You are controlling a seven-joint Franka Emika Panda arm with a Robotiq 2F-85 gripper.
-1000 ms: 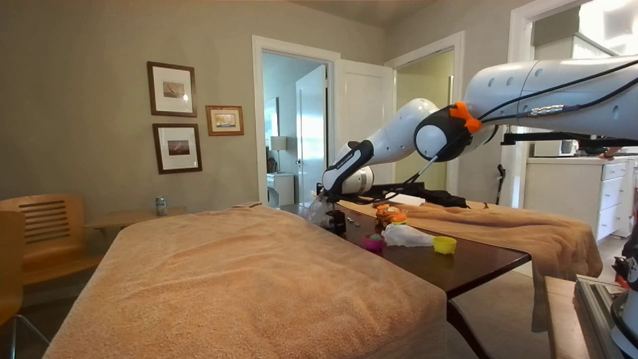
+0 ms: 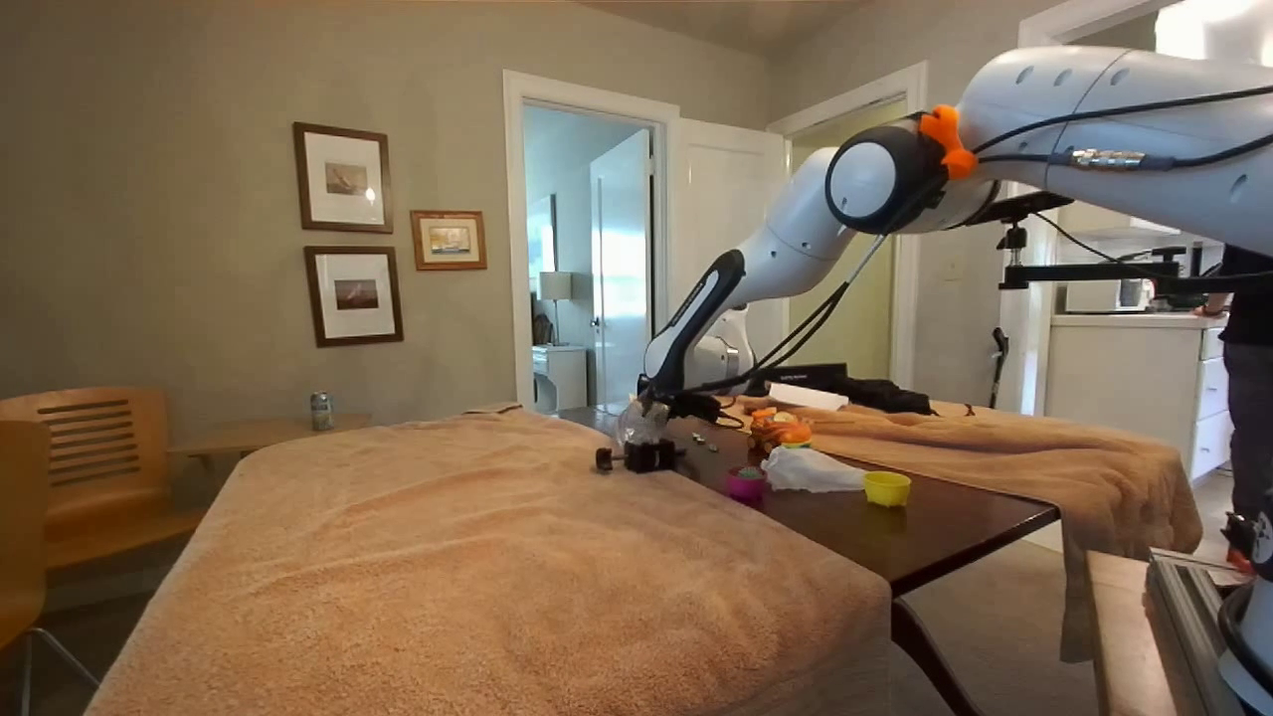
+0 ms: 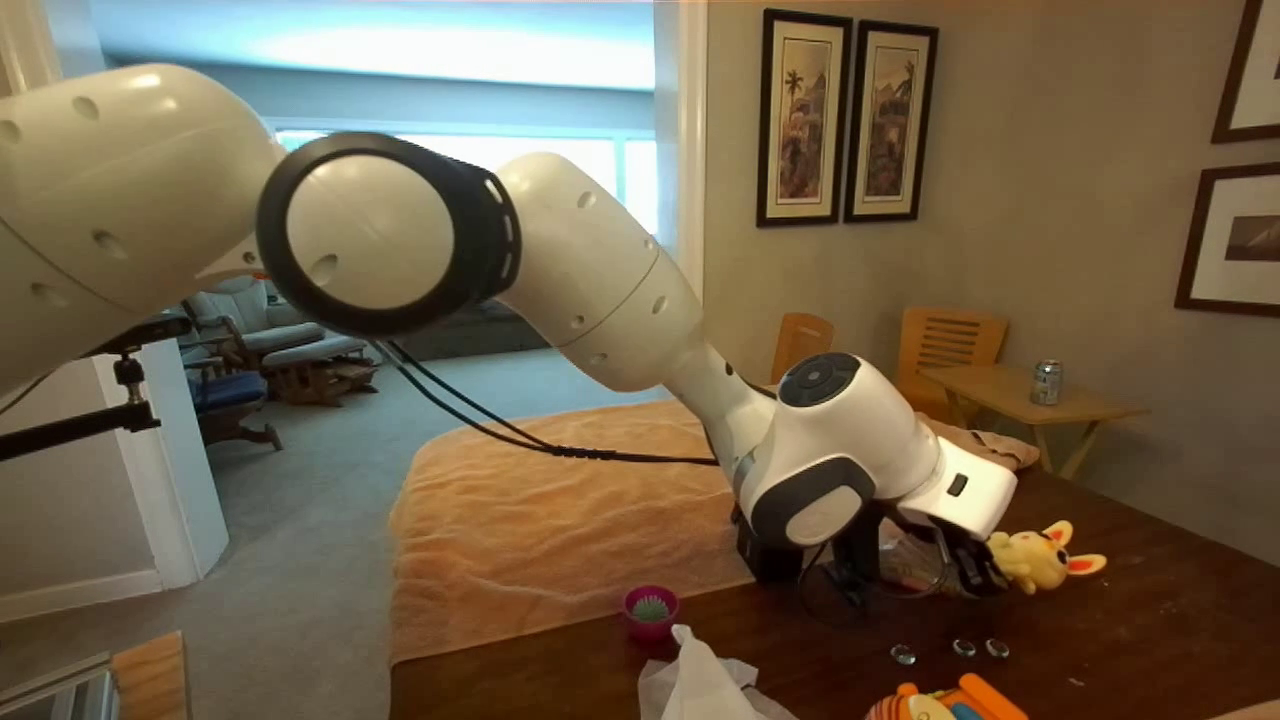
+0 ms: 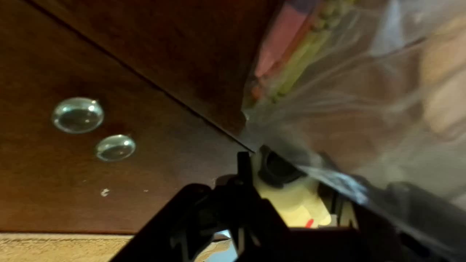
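Note:
A clear plastic bag with colourful items inside fills the right of the wrist view, its folds drawn in towards my fingers. My gripper is low over the far part of the dark table, shut on the yellow bunny toy; the exact grip is partly hidden by dark finger parts and the film. In exterior view 2 the bag shows below the hand. Held in the gripper is a yellow bunny toy, also partly seen between the fingers in the wrist view.
Several clear glass pebbles lie on the table. Nearer the base are a magenta cup with something green in it, crumpled white plastic, a yellow cup and an orange toy. A tan blanket borders the table.
The arm's elbow has risen and its wrist has turned. Black parts around the hand now reach further left over the blanket's edge. The bag stays beside the gripper, slightly shifted.

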